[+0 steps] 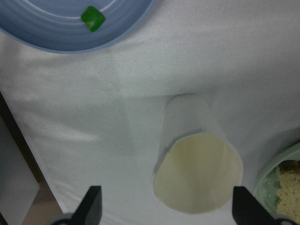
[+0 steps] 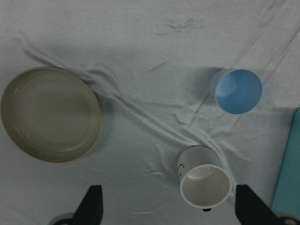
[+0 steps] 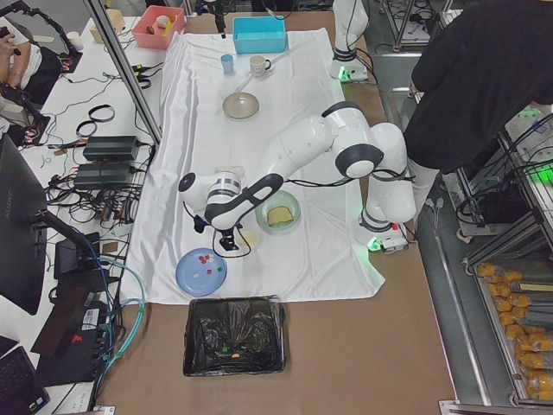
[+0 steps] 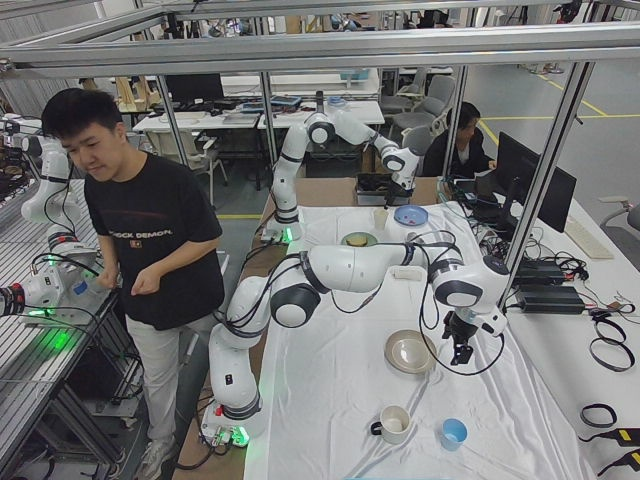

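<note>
My left gripper (image 3: 223, 236) hovers open above a cream-white cup (image 1: 197, 176), which is between the open fingertips in the left wrist view, nothing held. The blue plate (image 3: 201, 272) holds small red pieces and a green one; the green plate (image 3: 289, 202) holds bread (image 3: 279, 216). My right gripper (image 4: 463, 335) stands open over the far end, above a grey plate (image 2: 51, 117), a white mug (image 2: 204, 183) and a light blue cup (image 2: 238, 91), holding nothing.
A black lined tray (image 3: 233, 346) sits beside the cloth's edge, a turquoise bin (image 3: 259, 36) at the other end. A person (image 4: 155, 250) stands beside the table near the arms. The cloth's middle is fairly clear.
</note>
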